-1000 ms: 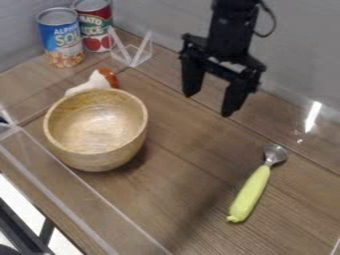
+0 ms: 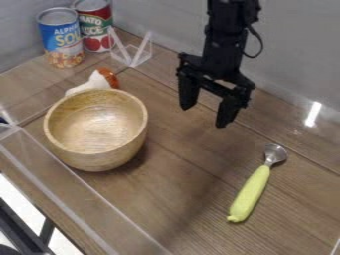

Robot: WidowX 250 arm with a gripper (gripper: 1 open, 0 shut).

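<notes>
The black gripper hangs open over the middle of the counter, with nothing between its fingers. To its lower left sits a wooden bowl. To its lower right lies a utensil with a pale green handle and a metal head. A small white and orange item lies behind the bowl.
Two cans stand at the back left corner, one blue and one red. The wooden counter is clear in the middle. A wall runs behind, and the counter's edge is at lower left.
The gripper has moved a little down and to the left since a second ago. The objects on the counter have not moved.
</notes>
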